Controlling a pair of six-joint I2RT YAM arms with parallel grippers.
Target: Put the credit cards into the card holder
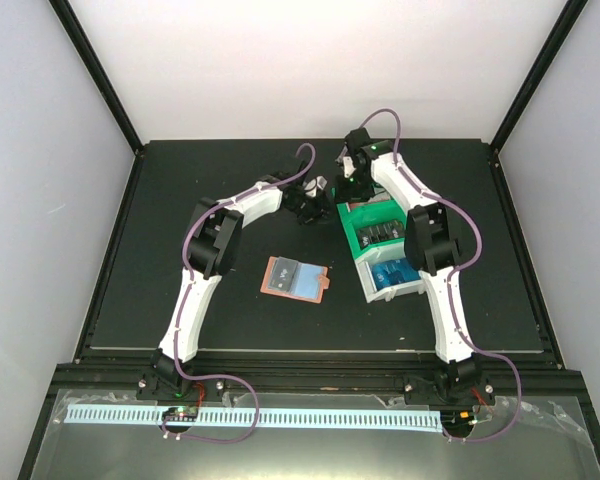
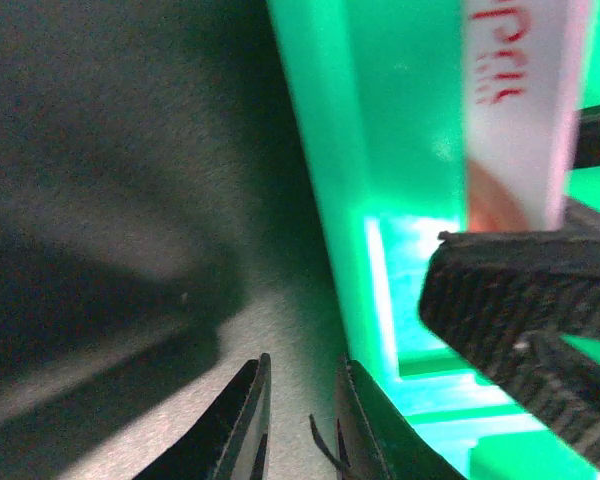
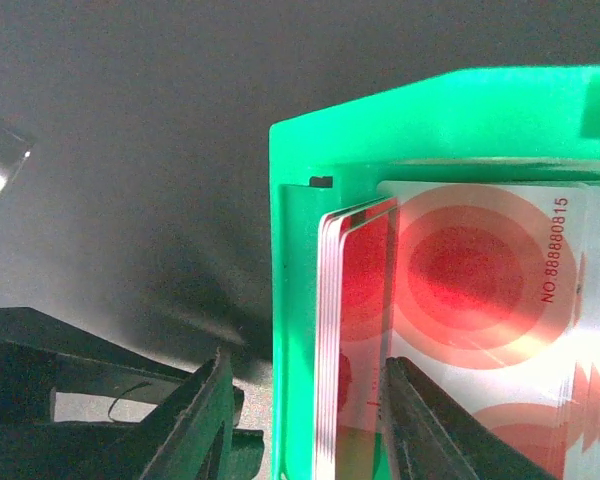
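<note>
The orange card holder (image 1: 324, 284) lies open on the black table, a grey card (image 1: 283, 274) in its left half and a clear sleeve at right. White and red cards (image 3: 480, 275) stand in the far compartment of the green box (image 3: 292, 250). My right gripper is open, its fingers on either side of the box's left wall and the nearest cards' white edges (image 3: 327, 340). Beside that wall is my left gripper. Its fingertips are a little apart, with a thin dark strand between them; a firm grip on anything cannot be made out.
The green box's middle compartment holds dark cards (image 1: 380, 232). A white box (image 1: 372, 290) with blue cards (image 1: 395, 272) adjoins its front. Bare table (image 1: 150, 230) lies at left. Both grippers are close together at the box's far left corner.
</note>
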